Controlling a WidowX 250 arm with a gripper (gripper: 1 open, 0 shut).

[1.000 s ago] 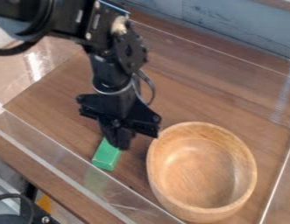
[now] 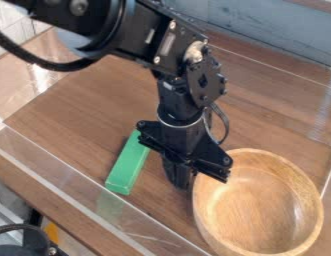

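My black gripper [image 2: 181,172] is low over the wooden table, at the left rim of a round wooden bowl [image 2: 259,205] in the lower right of the camera view. Its fingertips are partly hidden, and it looks shut, with nothing visible between the fingers. A green rectangular block [image 2: 125,168] lies on the table just left of the gripper, apart from the bowl.
Clear strips run along the near left edge of the wooden table [image 2: 68,110]. A pale blue wall [image 2: 261,40] stands at the back. The table is bare at the left and behind the arm.
The gripper has moved right, toward the bowl. The bowl sits further right and a little lower in view, and more of the green block shows.
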